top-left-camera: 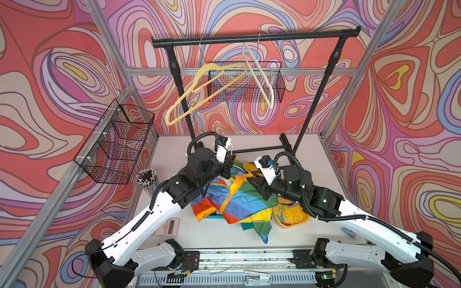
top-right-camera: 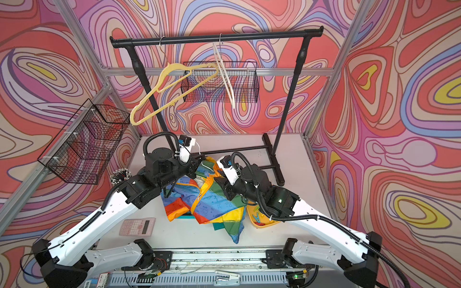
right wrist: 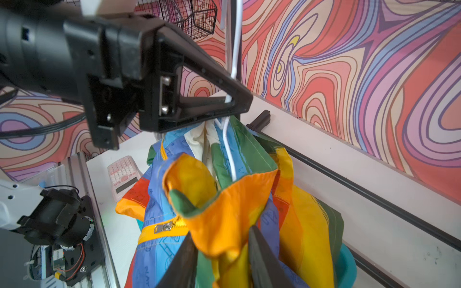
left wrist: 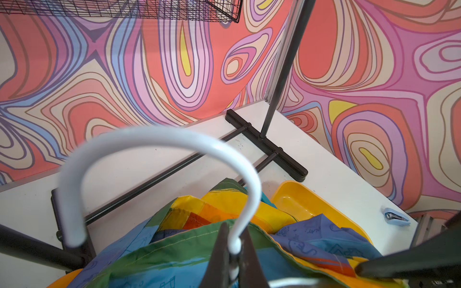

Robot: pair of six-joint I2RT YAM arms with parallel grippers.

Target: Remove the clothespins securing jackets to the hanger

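Observation:
A rainbow-coloured jacket (top-left-camera: 242,199) lies mid-table on a white hanger whose hook (left wrist: 168,136) rises above it. My left gripper is shut on the neck of that hook, just over the jacket's collar. Its black fingers also show in the right wrist view, against the hanger's white wire (right wrist: 227,144). My right gripper stands open at the orange collar edge (right wrist: 225,220), which shows between its parted fingers. I see no clothespin on the jacket; parts of the collar are hidden by the arms.
The yellow bin (top-left-camera: 293,221) with several clothespins sits right of the jacket. A blue clip (top-left-camera: 349,232) lies farther right. Empty hangers (top-left-camera: 206,93) hang from the black rack (top-left-camera: 254,38). A pink calculator (top-left-camera: 167,226) lies at front left.

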